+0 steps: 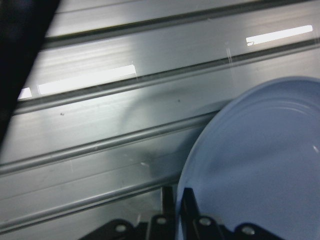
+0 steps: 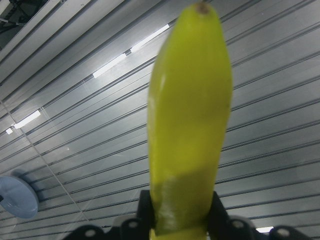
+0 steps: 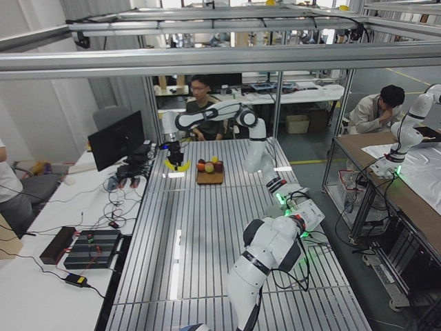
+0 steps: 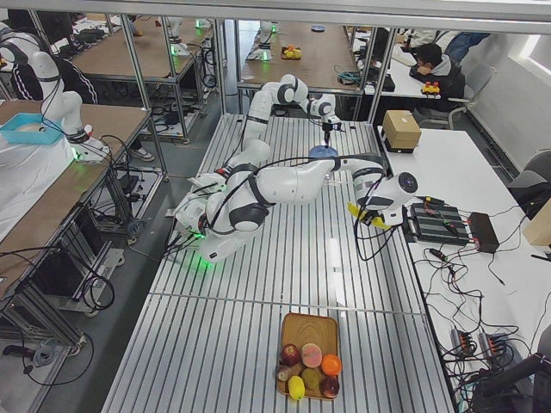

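Note:
In the left wrist view a blue plate (image 1: pixel 260 160) is held over the slatted table, its rim between the fingertips of my left gripper, which looks shut on it. The plate (image 4: pixel 322 151) shows at the far end in the camera right view, partly behind an arm. A yellow banana (image 2: pixel 187 115) fills the middle of the right wrist view, held by my right gripper, shut on it. In the camera left view that banana (image 3: pixel 182 167) hangs beside the fruit tray.
A wooden tray (image 4: pixel 308 327) of several fruits lies on the table (image 4: pixel 215 361). Monitors, boxes and cables crowd the side desk (image 3: pixel 41 296). The middle of the table is largely clear beneath the arms.

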